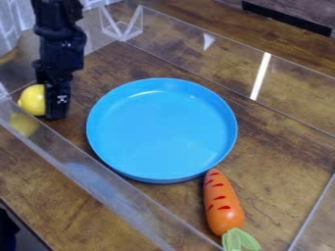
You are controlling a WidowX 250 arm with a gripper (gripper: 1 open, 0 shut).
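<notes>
My black gripper (53, 96) reaches down at the left of the camera view, its fingers closed on a yellow round object (31, 100), likely a lemon or similar toy, resting low by the clear wall. The fingers partly hide the object. A blue plate (163, 129) lies in the middle, to the gripper's right.
An orange toy carrot (221, 204) with a pale green top lies at the lower right. Clear walls border the wooden surface (236, 98). Bare wood is free behind and right of the plate.
</notes>
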